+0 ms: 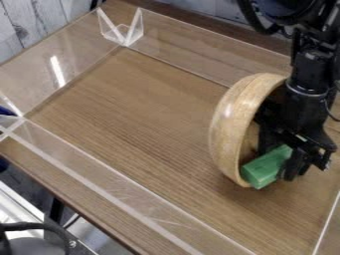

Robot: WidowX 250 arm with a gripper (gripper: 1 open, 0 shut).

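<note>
A wooden bowl is tipped up on its side at the right of the table, against the black gripper. The gripper reaches down from the top right, shut on a green object low in the bowl's opening. The arm hides part of the bowl.
The wooden table is clear over its left and middle. Clear strips run along its edges, with a small clear bracket at the back left. A dark piece of equipment stands off the table at the bottom left.
</note>
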